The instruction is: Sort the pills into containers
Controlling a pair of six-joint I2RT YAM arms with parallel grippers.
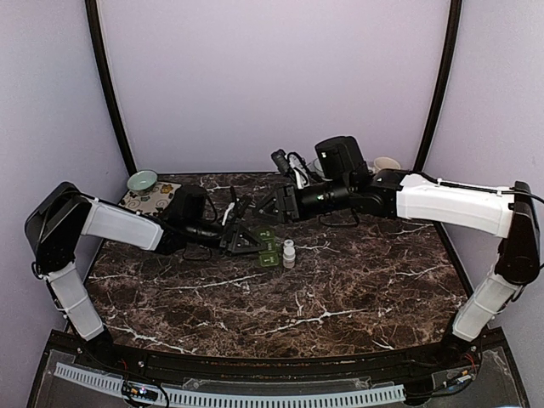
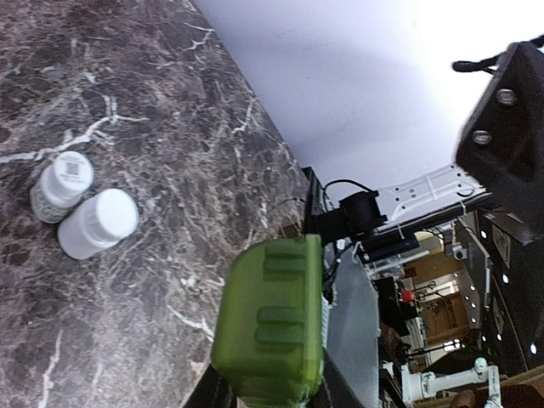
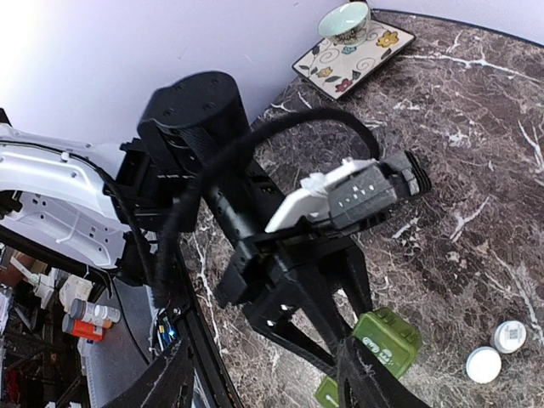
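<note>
My left gripper [image 1: 255,242] is shut on a green pill box [image 1: 269,248], raised above the table. In the left wrist view the green box fills the lower middle, covering most of the fingertips; ridged compartments show along it. Two small white-capped bottles stand side by side just right of it: one bottle [image 2: 62,187] and a second bottle [image 2: 99,223]. Behind the left gripper, my right gripper [image 1: 279,206] hangs open. Its fingers [image 3: 365,378] are spread wide at the bottom of the right wrist view, with nothing visibly gripped. No loose pills can be made out.
A pale green bowl [image 1: 142,180] rests on a flowered tray [image 1: 153,201] at the back left. White cups or bowls, including a cup [image 1: 387,164], stand at the back right, partly behind my right arm. The front of the marble table is clear.
</note>
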